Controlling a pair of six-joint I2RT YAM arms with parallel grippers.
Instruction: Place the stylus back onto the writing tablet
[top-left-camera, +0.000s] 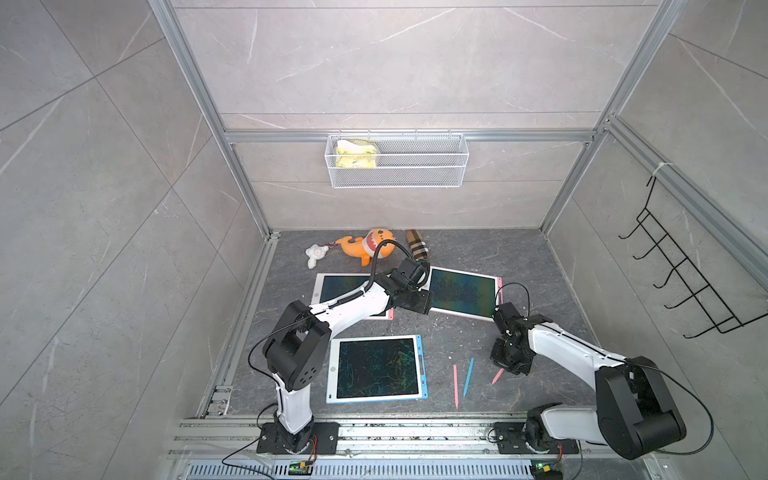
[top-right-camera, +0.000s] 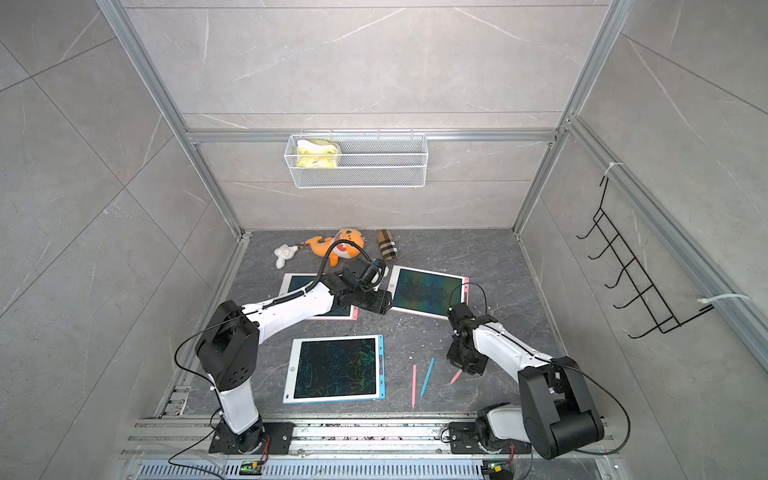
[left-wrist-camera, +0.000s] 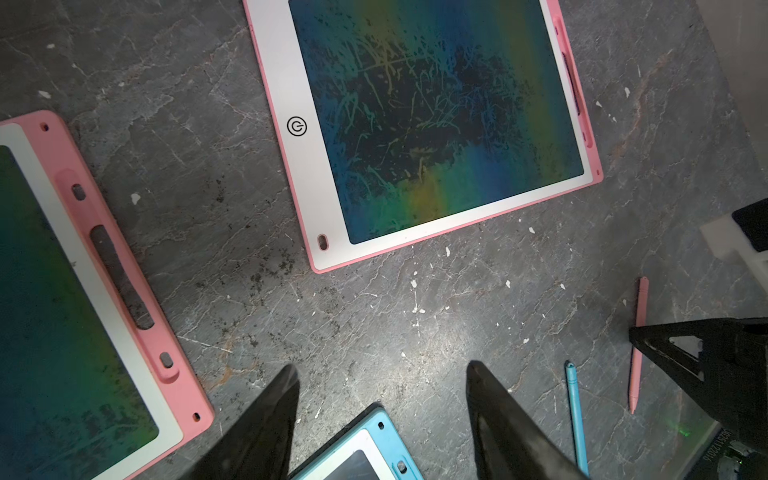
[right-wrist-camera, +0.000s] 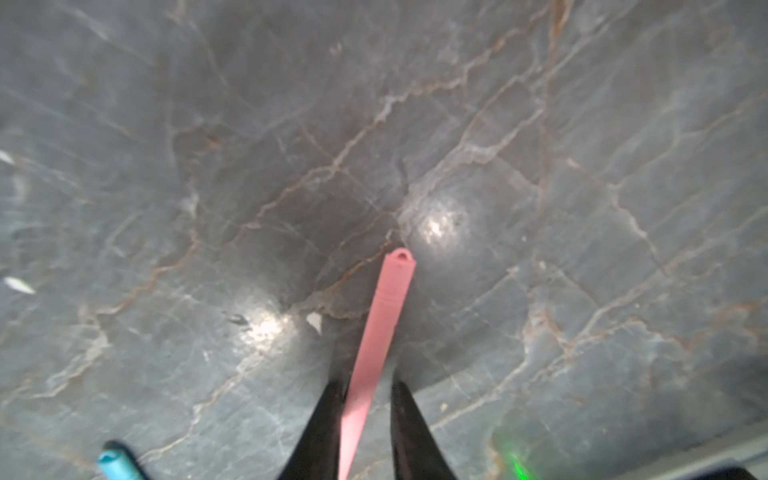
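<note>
Below my right gripper a pink stylus (right-wrist-camera: 382, 320) lies on the grey table, running between the fingers, which stand apart on either side of it. A second pink stylus (top-left-camera: 456, 386) and a blue stylus (top-left-camera: 469, 377) lie to its left. My left gripper is open and empty, over the gap between the tablets. The pink-edged right tablet (left-wrist-camera: 448, 228) has a tray on its right edge. The left pink tablet (left-wrist-camera: 120, 256) shows an empty slot. At the front is the blue-edged tablet (top-left-camera: 422, 368), its slot mostly unseen up close.
Soft toys, an orange one (top-left-camera: 379, 242), a white one (top-left-camera: 316, 254) and a striped one (top-left-camera: 417, 243), lie along the back. A wire basket (top-left-camera: 396, 177) hangs on the back wall, a black hook rack (top-left-camera: 672, 264) on the right. Bare table surrounds the styluses.
</note>
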